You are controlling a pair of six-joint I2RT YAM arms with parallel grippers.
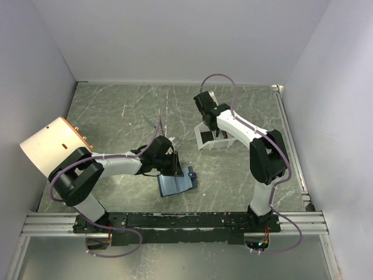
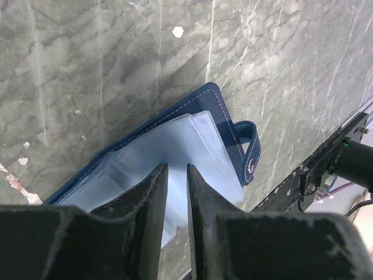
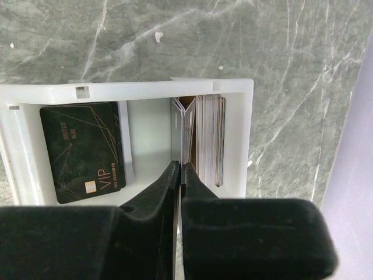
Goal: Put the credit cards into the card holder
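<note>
The card holder [image 1: 176,184], navy outside with pale blue inner pockets, lies open on the table at front centre. Over its pale pocket [image 2: 180,149] my left gripper is partly open, with nothing between its fingers. My right gripper is shut above the white tray, its tips against the edge of upright cards [image 3: 183,128] that lean slightly apart. Whether a thin card edge sits between the tips cannot be made out. Beside those stands a tight row of cards [image 3: 208,137]. A black VIP card [image 3: 87,149] lies flat in the tray's left part.
The white tray [image 3: 52,92] has raised walls close around my right fingertips. A cream, rounded object with an orange rim is at the far left. The table [image 1: 116,108] is clear at back left and between holder and tray.
</note>
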